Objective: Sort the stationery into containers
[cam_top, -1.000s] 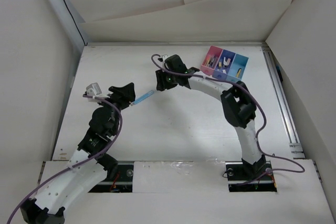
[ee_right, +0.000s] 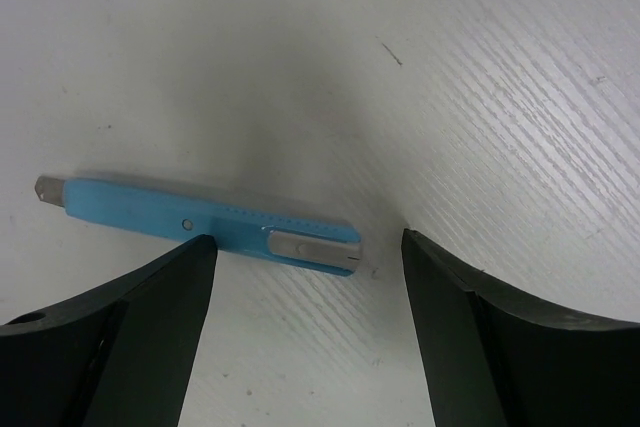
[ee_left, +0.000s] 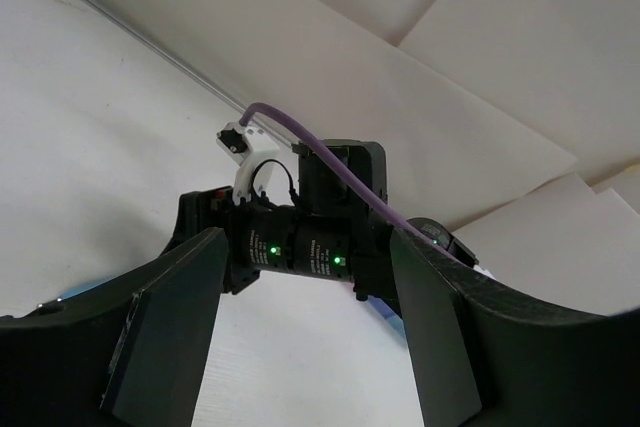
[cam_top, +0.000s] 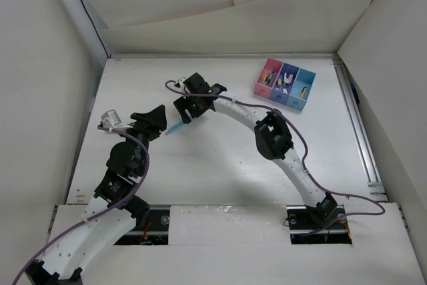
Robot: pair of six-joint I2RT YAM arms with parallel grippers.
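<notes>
A light blue box cutter (ee_right: 170, 212) lies on the white table, also visible in the top view (cam_top: 174, 127). My right gripper (cam_top: 185, 114) is low over its right end, open, with the fingertips either side near the slider. My left gripper (cam_top: 152, 119) stands at the left of the table, raised beside the cutter; in its wrist view the fingers show dark, and I cannot make out anything between them. A three-compartment container (cam_top: 260, 91) in pink, dark blue and light blue holds several small stationery items at the back right.
The middle and front of the table (cam_top: 220, 165) are clear. Paper-covered walls stand at the back and sides, with a metal rail along the edges.
My right gripper has moved left and down onto the box cutter's end. My left arm has shifted slightly to the left. The cutter lies where it was.
</notes>
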